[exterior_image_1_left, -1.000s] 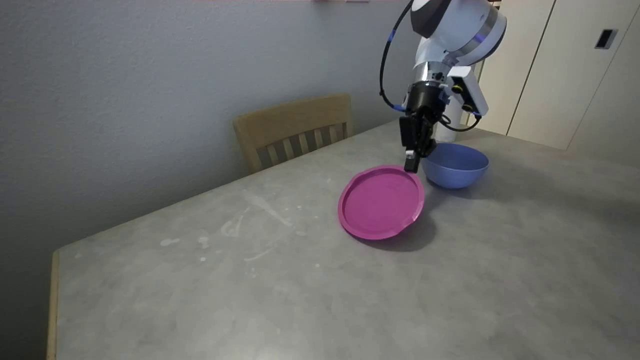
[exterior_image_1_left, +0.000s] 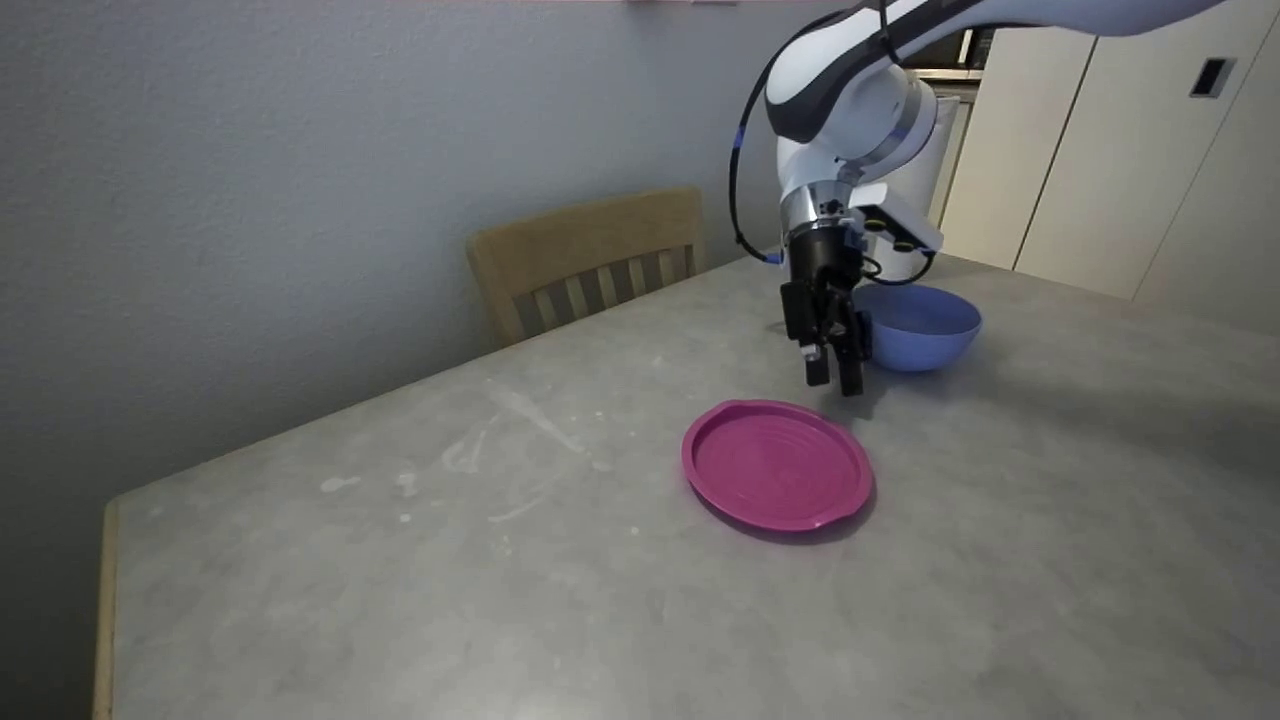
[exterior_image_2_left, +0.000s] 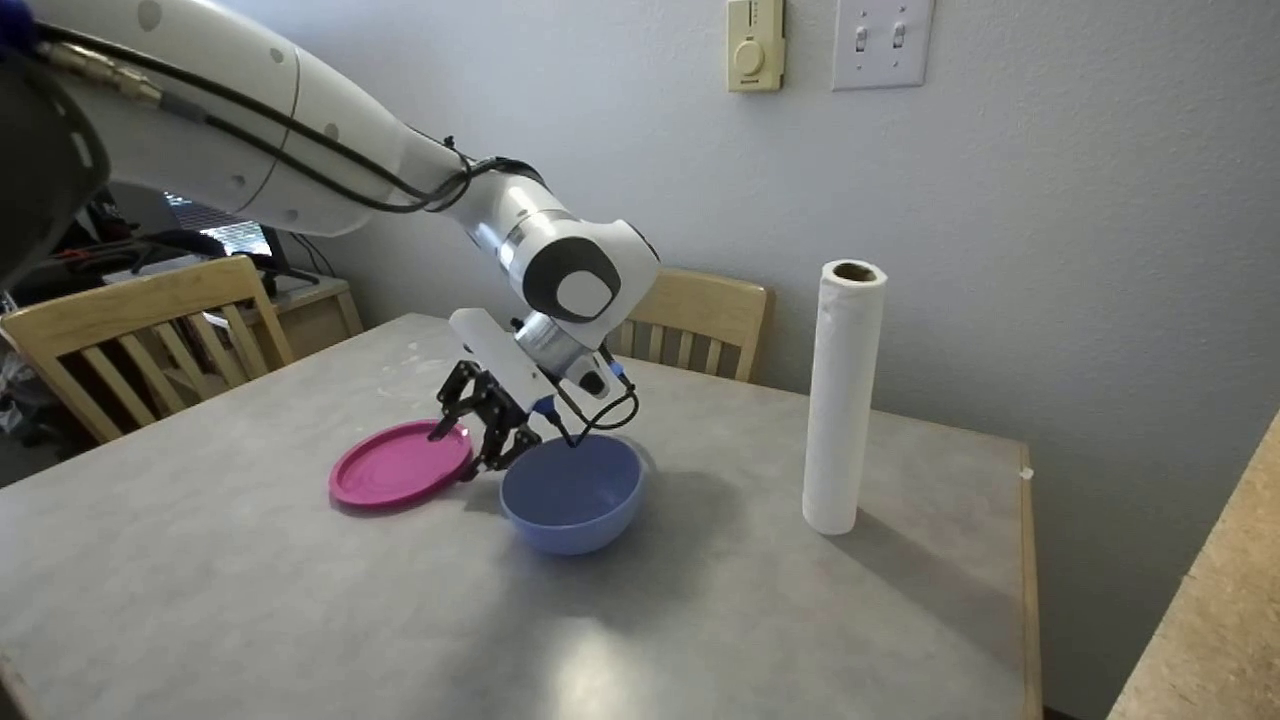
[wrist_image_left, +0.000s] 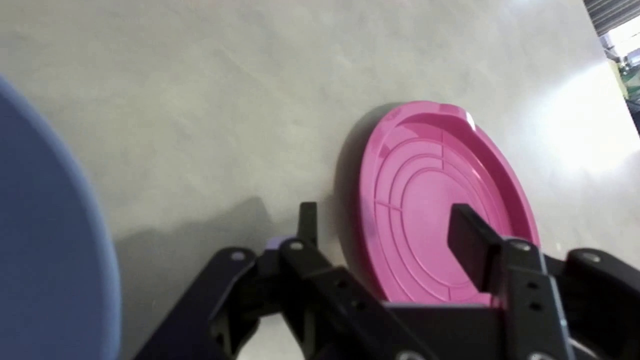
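A round pink lid (exterior_image_1_left: 777, 466) lies flat on the table, its raised rim facing up. Just behind it in exterior view 1, my gripper (exterior_image_1_left: 834, 374) points down with its fingers parted and nothing between them. In the wrist view the gripper straddles the near part of the lid (wrist_image_left: 441, 198) in the picture, one finger over the table and the other over the lid; no contact is visible. Close beside the gripper stands a blue bowl (exterior_image_2_left: 572, 492), upright, and it looks empty in exterior view 2.
A white paper roll (exterior_image_2_left: 843, 396) stands upright toward the table's right side in exterior view 2. Wooden chairs (exterior_image_1_left: 588, 258) line the table's edges. Much of the grey table (exterior_image_1_left: 420, 576) is bare.
A second ago the lid was tilted up at my gripper's fingertips; now it lies flat, apart from them. The gripper has opened and come lower. The bowl shifted barely, if at all.
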